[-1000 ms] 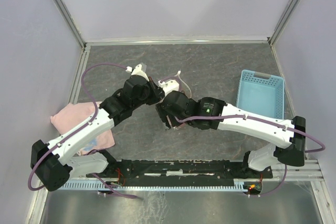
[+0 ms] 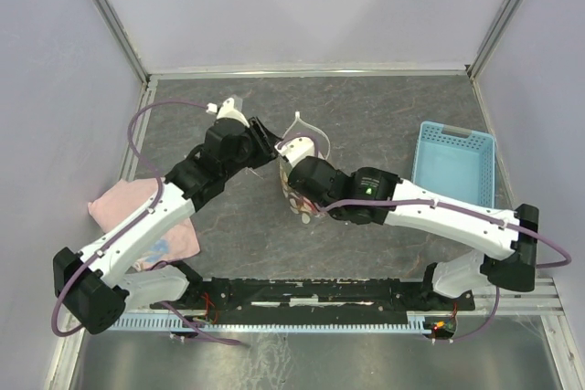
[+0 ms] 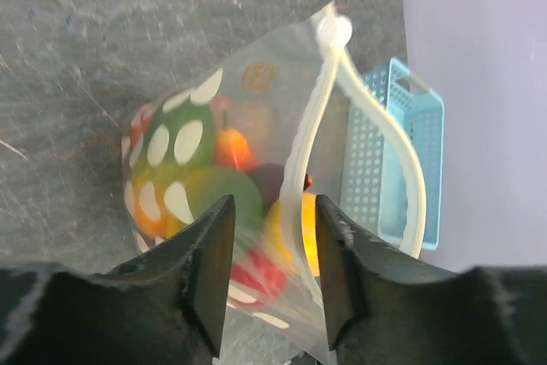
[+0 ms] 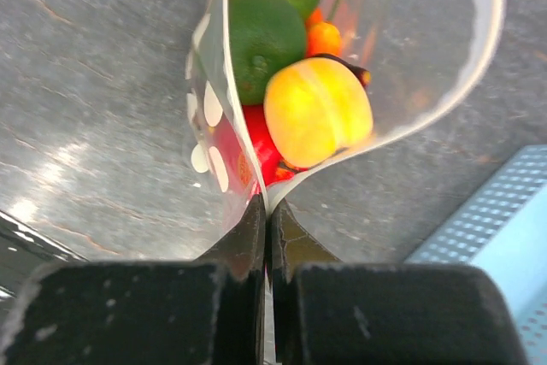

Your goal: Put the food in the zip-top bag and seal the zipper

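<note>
The clear zip top bag (image 2: pixel 291 196), printed with pale dots, stands with its mouth spread and its white zipper rim (image 3: pixel 301 144) looping round. Inside are a green avocado (image 4: pixel 263 40), a yellow fruit (image 4: pixel 318 113), a red item (image 4: pixel 261 138) and small orange peppers (image 4: pixel 323 38). My right gripper is shut on the bag's rim at the near corner of the mouth. At the bag's left side, my left gripper stands open, its fingers apart; the rim runs past its right finger, and no hold on it shows.
A light blue basket (image 2: pixel 454 166) rests empty at the right. On the left lies a pink cloth (image 2: pixel 146 221). The dark tabletop (image 2: pixel 384 116) behind the bag is clear. Both arms crowd close together over the bag.
The left gripper has drawn slightly left and up and now shows apart from the right. The right gripper's fingers, seen spread a second ago, have closed. The bag's mouth has shifted left.
</note>
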